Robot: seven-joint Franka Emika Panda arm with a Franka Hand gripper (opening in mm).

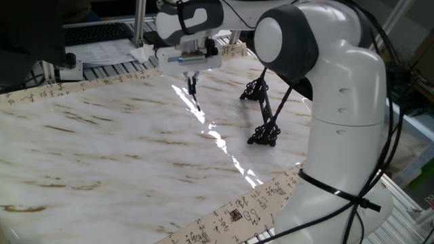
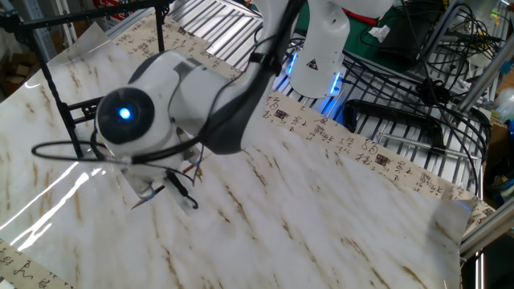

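Observation:
My gripper [image 1: 192, 89] hangs above the middle back of the marble-patterned sheet in exterior view 1, its dark fingers close together. A thin dark stick-like object [image 1: 197, 104] slants down from between them, and the fingers look shut on it. From exterior view 2, a pointed end of this thin stick [image 2: 145, 199] pokes out below the hand, with a reddish bit showing at the other side. The arm hides most of its length there. What exactly the stick is cannot be made out; it appears clear of the sheet.
A black lattice-footed stand [image 1: 266, 112] rises from the sheet between the gripper and the arm's base. The marble sheet [image 1: 102, 149] is otherwise bare, edged by paper strips with writing [image 1: 230, 220]. A keyboard [image 1: 97, 34] and papers lie beyond the back edge.

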